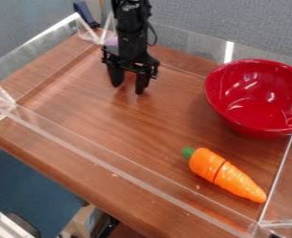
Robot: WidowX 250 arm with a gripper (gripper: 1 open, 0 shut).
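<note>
My black gripper [128,76] hangs low over the wooden table at the upper middle, its fingers pointing down; I cannot tell whether it is open or shut. Part of a light purple object shows behind the arm, mostly hidden. To the right sits a large red bowl [253,104], empty. An orange toy carrot [230,178] with a green top lies at the front right, below the bowl and apart from it.
Clear plastic walls edge the wooden table [105,135], with a blue object, perhaps a chair seat, below it at the front left. The middle and left of the table are clear. A grey wall stands behind.
</note>
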